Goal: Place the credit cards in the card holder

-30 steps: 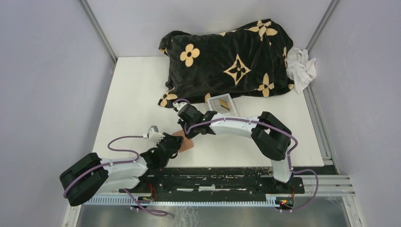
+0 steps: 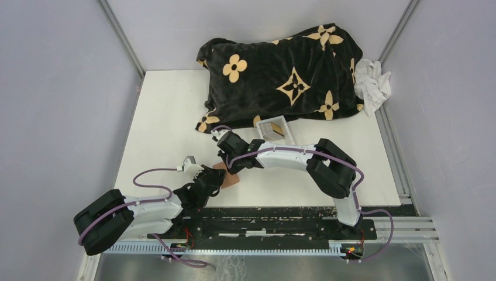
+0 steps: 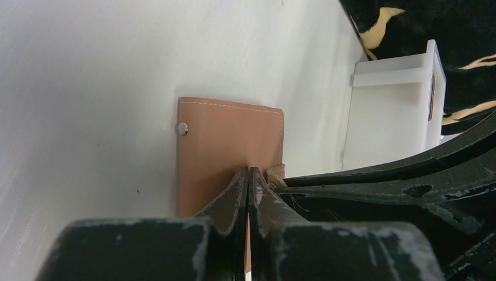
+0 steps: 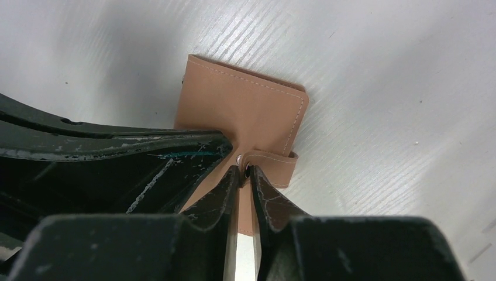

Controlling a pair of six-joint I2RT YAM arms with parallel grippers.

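Observation:
The tan leather card holder [image 2: 229, 180] lies on the white table beneath both grippers; its snap strap [image 4: 275, 170] shows in the right wrist view. My left gripper is closed on the holder, its fingertips over the leather. My right gripper is at the strap beside the snap, its fingertips a small gap apart with the strap's folded edge between them. The white tray [image 2: 262, 123] at the back holds something yellowish; whether it is cards is hard to tell.
A dark patterned blanket [image 2: 275, 76] covers the back of the table, with a white cloth [image 2: 371, 88] at the back right. The table's left and right parts are clear.
The right arm has shifted slightly toward the front left over the holder since a second ago. The left arm has not visibly moved.

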